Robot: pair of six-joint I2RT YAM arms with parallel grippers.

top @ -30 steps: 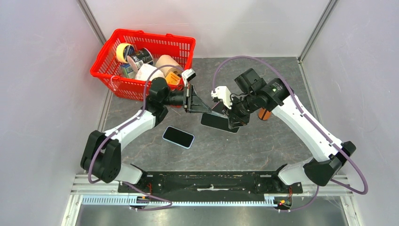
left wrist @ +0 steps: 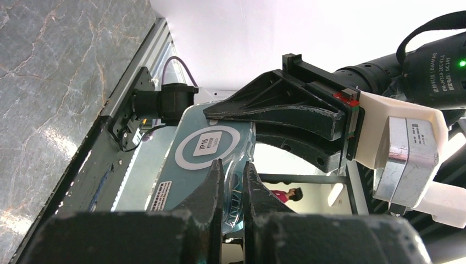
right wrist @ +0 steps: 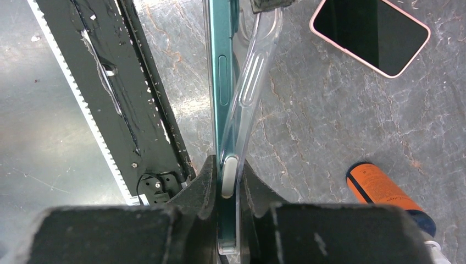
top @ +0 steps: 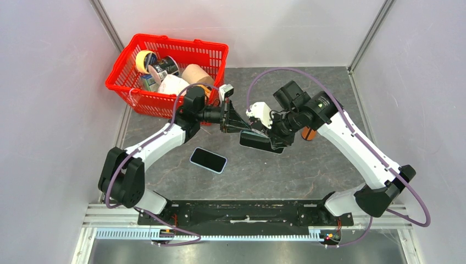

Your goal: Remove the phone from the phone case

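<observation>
A teal phone (left wrist: 187, 181) with an IP16 label hangs above the floor between both grippers. Its clear case (right wrist: 255, 71) stands angled away from the phone’s side at one end, as the right wrist view shows. My left gripper is shut on the case edge only. My right gripper is shut on the phone and case at the other end; in the top view it is right of the left one. Where exactly phone and case still overlap is partly hidden by the fingers.
Another phone (top: 207, 159) lies at front left, and one (right wrist: 369, 34) below the grippers. A red basket (top: 126, 82) of tapes fills the back left. An orange cylinder (right wrist: 384, 192) is on the right. The front middle is clear.
Both grippers have shifted slightly toward the right and back with the held phone and case. The objects on the floor look unmoved.
</observation>
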